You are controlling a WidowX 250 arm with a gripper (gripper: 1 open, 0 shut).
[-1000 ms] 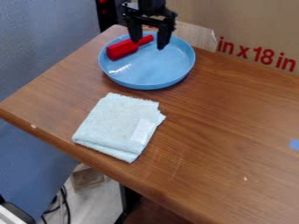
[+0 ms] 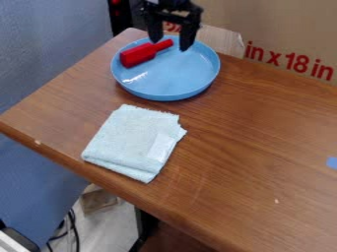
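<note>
A red cylindrical object (image 2: 144, 53) lies on the left part of a blue plate (image 2: 182, 81) at the back of the wooden table. My black gripper (image 2: 170, 35) is above the plate's back rim, its two fingers apart, one over the red object's right end and one to the right of it. Nothing shows held between them. A folded pale cloth (image 2: 133, 141) lies near the table's left front edge.
The table (image 2: 250, 148) is clear on the right, with a small blue patch at the far right edge. A printed cardboard panel (image 2: 277, 30) stands behind. The table's edge runs diagonally at the lower left.
My gripper has moved only slightly, staying over the plate's rear rim. The plate, red object and cloth look unchanged.
</note>
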